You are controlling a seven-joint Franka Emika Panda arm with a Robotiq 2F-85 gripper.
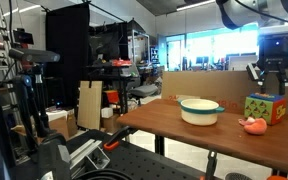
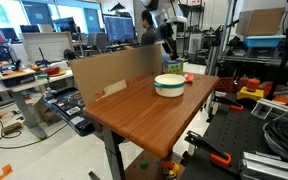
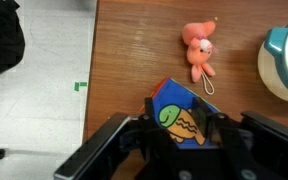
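A colourful box [image 1: 266, 108] with blue, red and green on it stands at the right end of the brown table. From above, its blue top with a fish picture [image 3: 187, 124] is partly covered by my gripper. The gripper hangs over the box, its fingers apart, with no object clearly held between them. A pink-orange soft toy [image 3: 198, 48] with a string loop lies on the wood beside the box. The white bowl [image 1: 199, 114] with a teal rim stands farther along the table; its inside is mostly hidden.
The brown tabletop [image 2: 149, 112] has a wide bare stretch on the far side of the bowl from the box. A cardboard panel [image 2: 109, 75] stands along one long side. The table's edge runs close to the box in the wrist view.
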